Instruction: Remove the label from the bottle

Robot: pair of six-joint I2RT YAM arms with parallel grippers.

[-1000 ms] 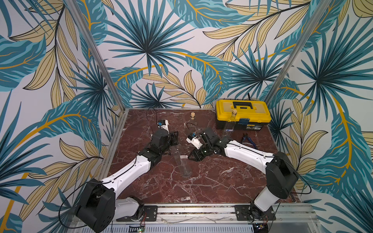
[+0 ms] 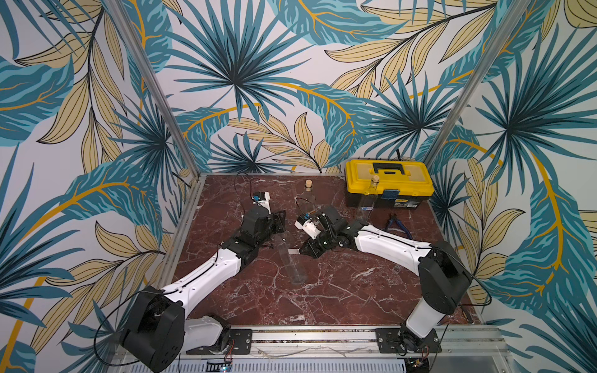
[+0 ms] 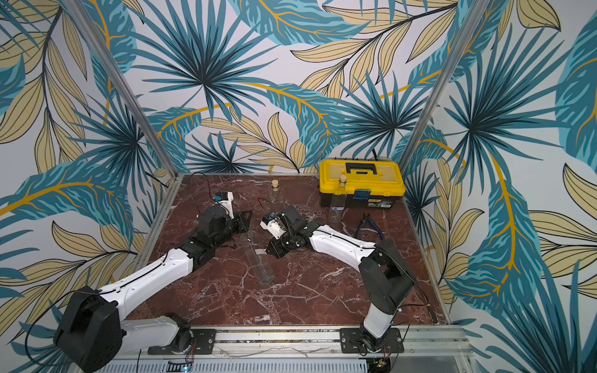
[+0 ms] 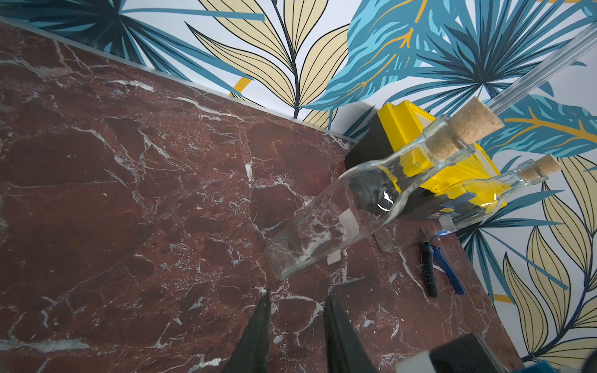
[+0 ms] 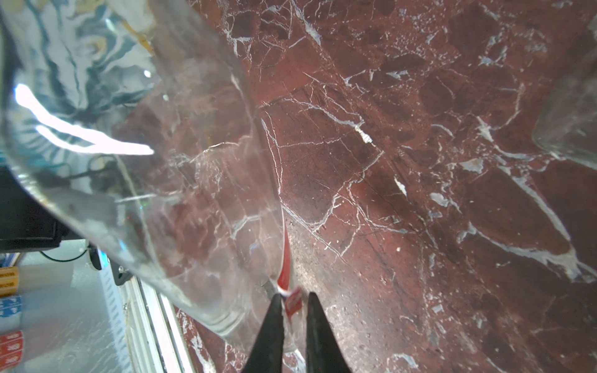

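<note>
A clear glass bottle (image 2: 294, 267) lies tilted toward the front of the table, with a small pale label (image 2: 294, 251) on its side. My left gripper (image 2: 283, 231) is shut on the bottle at its upper end; in the left wrist view its fingers (image 4: 252, 335) stand a little apart, and the held glass does not show. My right gripper is part open beside the bottle wall, at the label's height. Between its fingertips shows a thin, pale, see-through edge with a reddish patch; whether the pads touch it I cannot tell.
Two corked bottles (image 4: 323, 230) (image 4: 435, 214) stand toward the back. Behind them sits a yellow toolbox (image 2: 388, 177), with blue-handled pliers (image 2: 398, 225) in front of it. The front of the table is clear.
My right gripper has shifted slightly left, closer to the label on the bottle. The left arm and the bottle have stayed in place.
</note>
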